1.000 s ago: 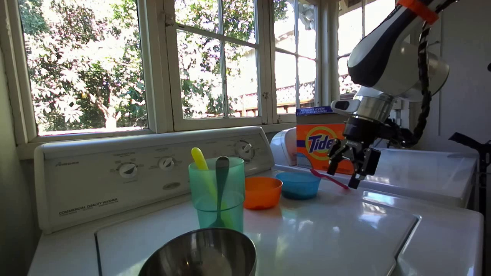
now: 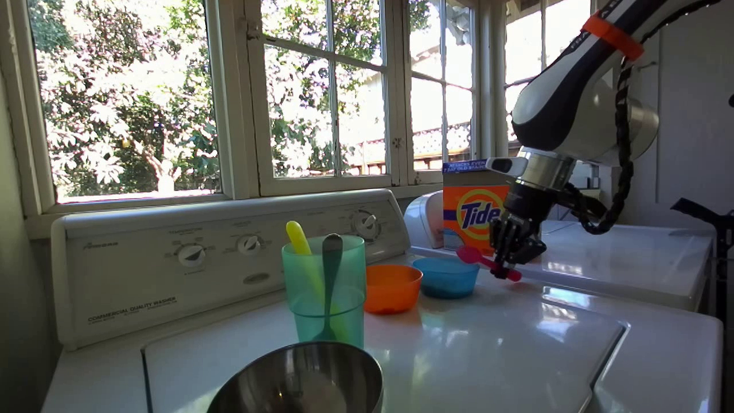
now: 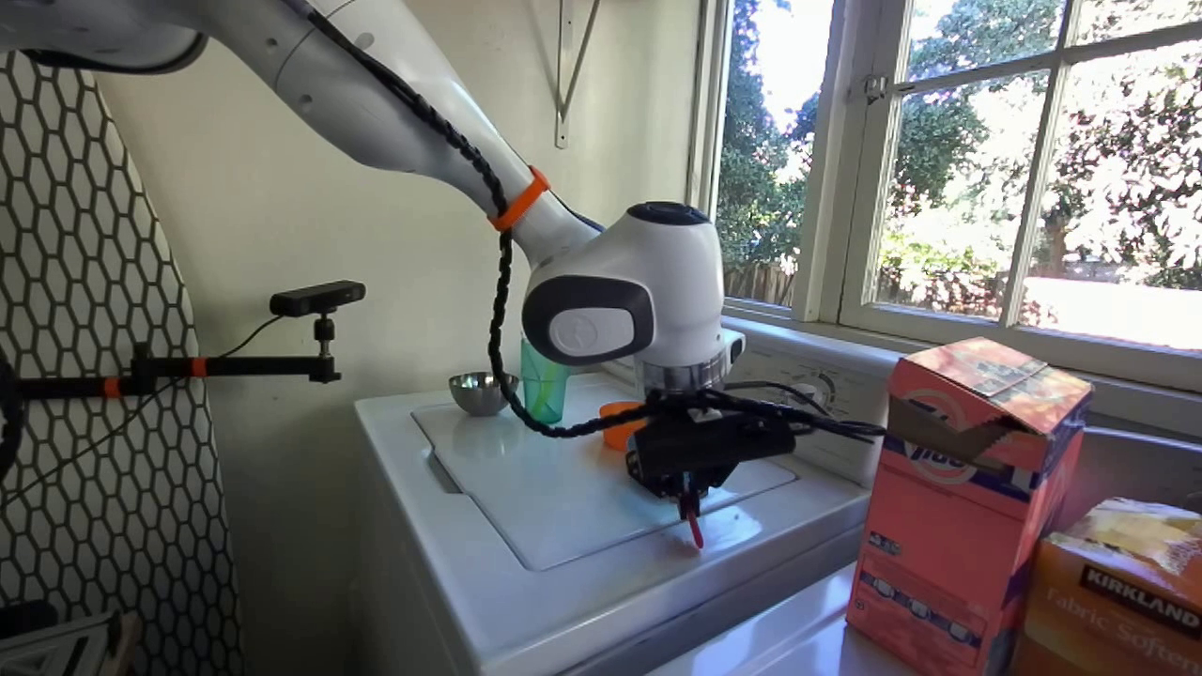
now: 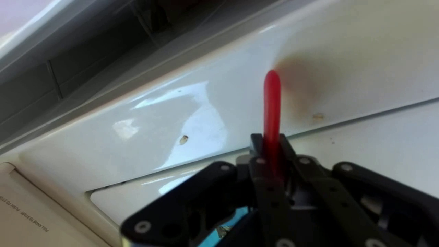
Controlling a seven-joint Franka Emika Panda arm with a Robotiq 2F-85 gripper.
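My gripper (image 2: pixel 503 271) is shut on a pink-red spoon (image 2: pixel 469 254) near the right end of the washer top. In exterior view 1 the spoon's rounded bowl sticks out to the left of the fingers, over the blue bowl's edge, and the handle's end pokes out to the right. The wrist view shows the red handle (image 4: pixel 272 103) rising from between the two fingertips, with the white lid below it. From the other side, exterior view 2 has the handle (image 3: pixel 696 530) pointing down from my fingers. Whether the spoon still touches the blue bowl (image 2: pixel 447 279) cannot be made out.
An orange bowl (image 2: pixel 392 289) sits left of the blue one. Farther left stand a green cup (image 2: pixel 294 275) holding a yellow and a dark utensil, and a metal bowl (image 2: pixel 234 378). A Tide box (image 2: pixel 457 223) is close behind my gripper. The lid's right front is clear.
My gripper has come left and down and gone from open to shut around the spoon. The spoon, earlier leaning at the blue bowl's right side, now has its bowl end turned and slightly raised.
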